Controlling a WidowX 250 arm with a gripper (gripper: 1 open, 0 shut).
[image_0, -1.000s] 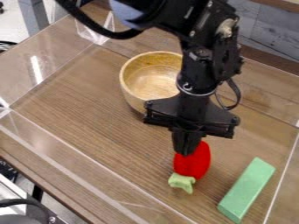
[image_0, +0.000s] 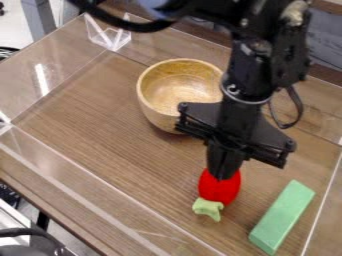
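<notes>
My gripper (image_0: 218, 168) hangs low in the middle right, its fingertips at a red strawberry-shaped object (image_0: 219, 186) with a pale green top. The fingers look close together; whether anything is between them is hard to see, as the red piece sits just below and behind the tips. A wooden bowl (image_0: 164, 88) stands behind the gripper, partly hidden by it. A green block (image_0: 281, 219) lies to the right of the red object.
The wooden table (image_0: 80, 150) is clear on the left. A clear plastic item (image_0: 110, 32) stands at the back left. The table edge and some cables show at the lower left.
The gripper has shifted a little to the right and toward the front, over the red object, which shows slightly less behind it.
</notes>
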